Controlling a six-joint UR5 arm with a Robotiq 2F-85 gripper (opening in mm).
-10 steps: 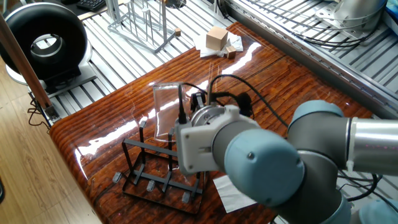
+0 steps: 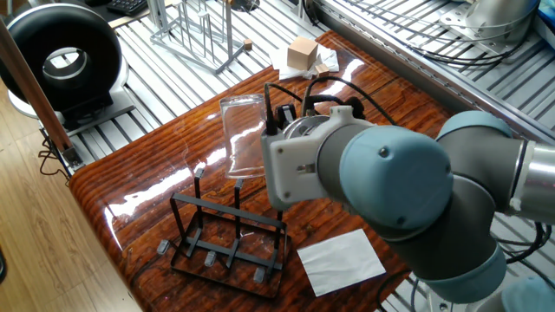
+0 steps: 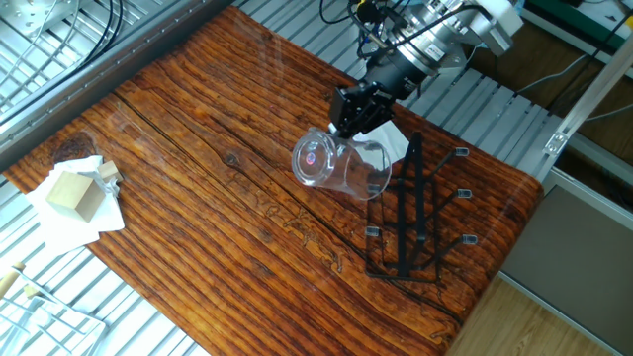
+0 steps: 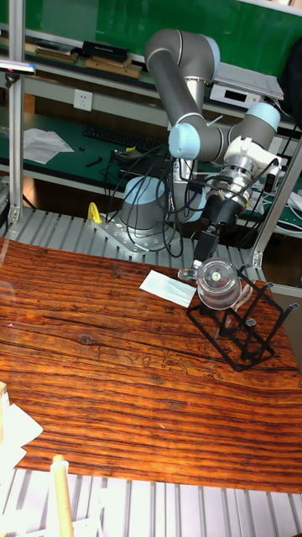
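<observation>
A clear glass mug is held on its side above the table, its round base facing the third exterior camera. My gripper is shut on the mug; the exact contact is hard to make out through the glass. In the first exterior view the wrist hides the fingers, and the mug shows to their left. A black wire rack with grey-tipped prongs stands on the table close to the mug. The mug overlaps part of the rack in the second view, apparently above it.
A white sheet lies flat beside the rack. At the table's far end, a wooden block and a smaller one sit on white paper. The middle of the wooden table is clear.
In the first exterior view, my gripper and the mug have shifted together up and to the right, away from the rack. More of the white sheet shows. The rack has stayed put.
</observation>
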